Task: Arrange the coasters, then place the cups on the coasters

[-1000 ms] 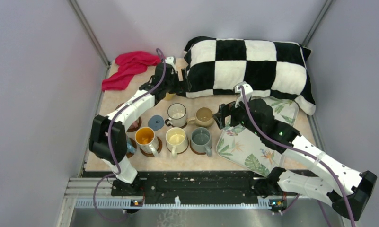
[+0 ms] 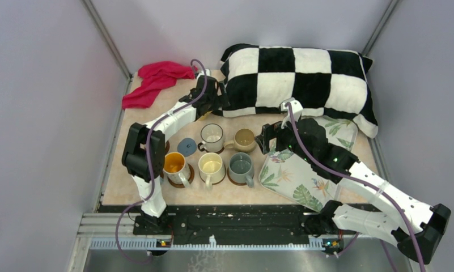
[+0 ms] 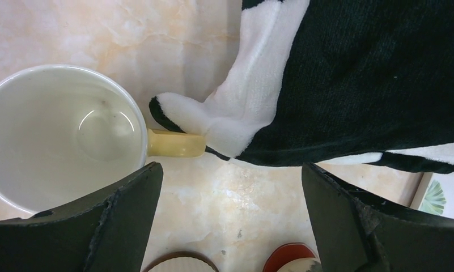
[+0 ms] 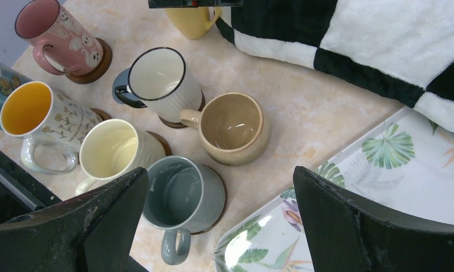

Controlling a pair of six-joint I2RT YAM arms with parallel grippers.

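Note:
In the left wrist view, a yellow cup (image 3: 49, 130) with a pale inside stands at the left, its yellow handle (image 3: 176, 144) pointing right toward the pillow. My left gripper hangs open over it; the handle's end lies across the span between the fingertips, and nothing is gripped. From above, the arm covers most of this cup (image 2: 205, 115). A blue coaster (image 2: 186, 147) lies bare left of the white black-rimmed mug (image 2: 212, 136). My right gripper stands open and empty above the tan cup (image 4: 231, 127) and the tray's edge.
Orange-lined (image 2: 175, 166), cream (image 2: 212, 167) and grey (image 2: 241, 167) mugs stand on brown coasters in front. A checkered pillow (image 2: 295, 73) fills the back, touching the yellow handle. A leaf-patterned tray (image 2: 295, 190) lies right. A red cloth (image 2: 156, 82) sits back left.
Over the last second my left gripper has shifted slightly right, its forearm swinging right over the left-hand mugs. The right arm stays put.

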